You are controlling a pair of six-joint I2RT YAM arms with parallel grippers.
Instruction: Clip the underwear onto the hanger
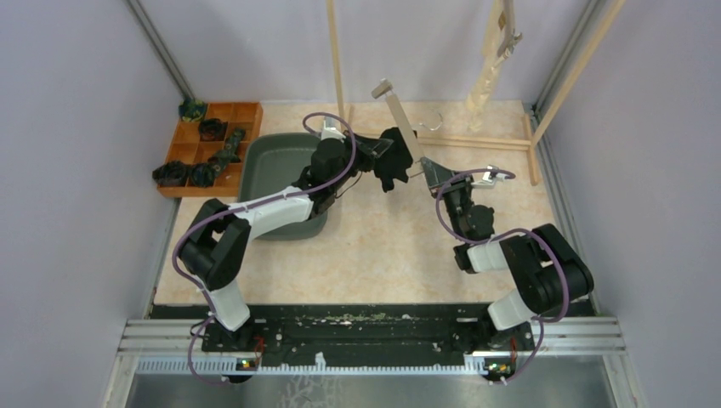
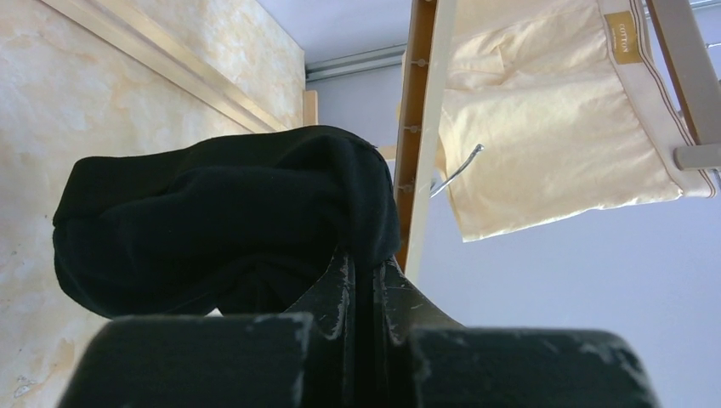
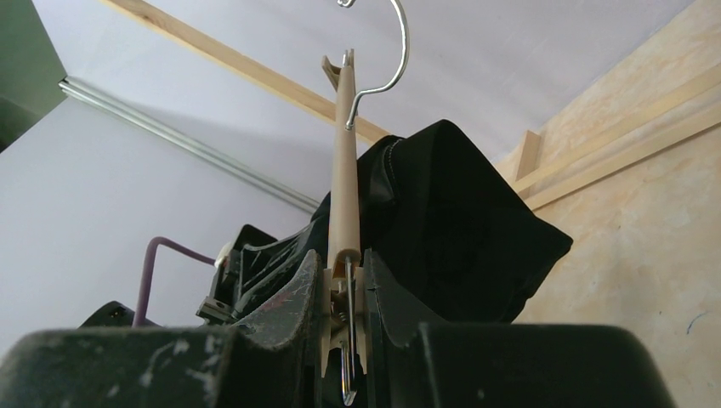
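Note:
Black underwear [image 1: 393, 160] hangs from my left gripper [image 1: 381, 146], shut on its fabric; in the left wrist view the cloth [image 2: 212, 212] fills the middle. My right gripper [image 1: 425, 166] is shut on a beige hanger [image 1: 402, 123] near one end, where a metal clip shows between the fingers in the right wrist view. The hanger [image 3: 344, 187] stands just in front of the black cloth, its silver hook [image 3: 400, 51] at the top. From these views I cannot tell whether hanger and cloth touch.
A grey-green bin [image 1: 272, 229] and an orange divided box [image 1: 183, 144] with dark rolled items lie at the left. A wooden rack [image 1: 578, 68] at the back holds beige underwear [image 2: 544, 127] on another hanger. The front middle table is clear.

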